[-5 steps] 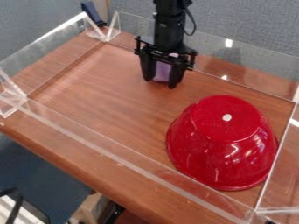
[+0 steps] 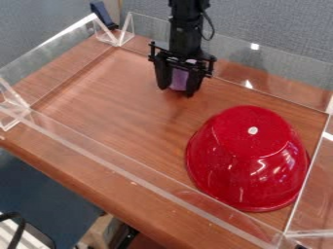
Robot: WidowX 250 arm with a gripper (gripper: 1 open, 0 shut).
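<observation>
My black gripper (image 2: 177,70) hangs down at the back centre of the wooden tray, low over the floor, with its fingers around a small purple object (image 2: 180,80). The object is partly hidden by the fingers, and I cannot tell whether they grip it. A large red upturned bowl (image 2: 246,159) rests at the right front of the tray.
Clear plastic walls (image 2: 156,181) border the wooden surface (image 2: 111,107). The left and middle of the surface are bare. A dark blue object (image 2: 101,15) is outside at the back left, and a grey textured wall stands behind.
The gripper has shifted slightly to the left over the last second, with the purple object still between its fingers. The red bowl has not moved.
</observation>
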